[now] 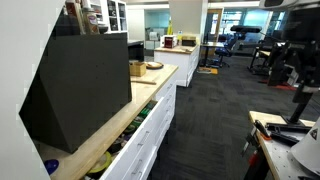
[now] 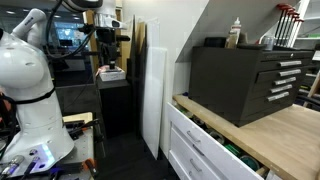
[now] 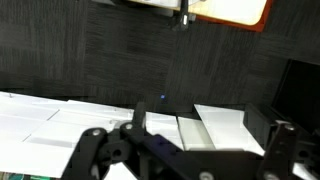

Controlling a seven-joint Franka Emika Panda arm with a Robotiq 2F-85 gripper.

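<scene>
My gripper is open in the wrist view, its two dark fingers wide apart with nothing between them. Below it are dark floor and white drawer fronts [image 3: 60, 132]. From exterior view 2, the gripper [image 2: 107, 62] hangs high at the left, well away from the counter. A top drawer [image 2: 222, 146] of the white cabinet stands pulled out, with green and dark items inside. That open drawer [image 1: 128, 152] also shows in exterior view 1, left of centre.
A dark metal chest of small drawers [image 2: 250, 80] stands on the wooden counter [image 2: 272, 132]. A small wooden box [image 1: 137, 68] sits farther along the counter. Open grey floor [image 1: 205, 130] lies between cabinet and arm. A wood-topped surface [image 1: 268, 120] is near the robot base.
</scene>
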